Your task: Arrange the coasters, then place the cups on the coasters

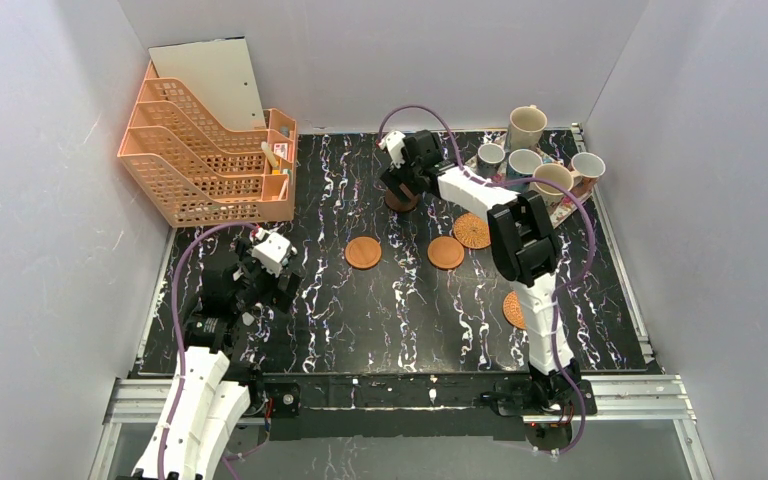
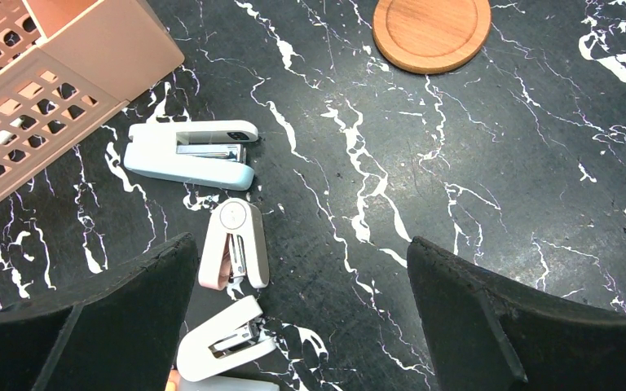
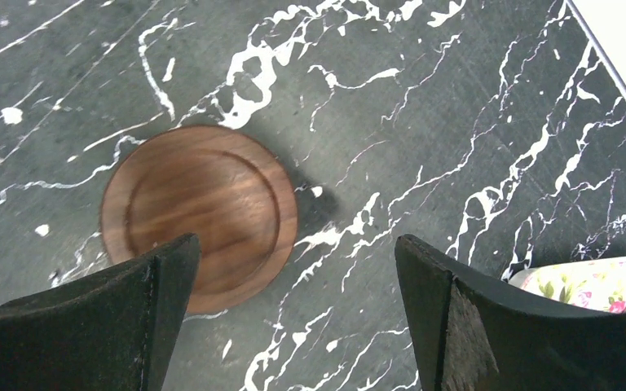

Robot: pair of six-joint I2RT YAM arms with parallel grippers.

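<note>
A dark brown round coaster [image 1: 400, 202] lies at the back middle of the black marbled table, partly covered by my right gripper [image 1: 397, 186] in the top view. In the right wrist view the same dark coaster [image 3: 204, 212] sits below and between the spread fingers of my right gripper, which is open and empty. Several cups, among them a cream cup [image 1: 527, 125] and a dark small cup [image 1: 490, 157], stand on a floral tray [image 1: 560, 215] at the back right. My left gripper is open over a table with several staplers on it at the front left.
Lighter wooden coasters [image 1: 363, 253] and woven coasters [image 1: 472, 231] lie across the middle and right. An orange rack [image 1: 200, 170] fills the back left. Several staplers [image 2: 191, 153] lie under the left gripper. The front middle is clear.
</note>
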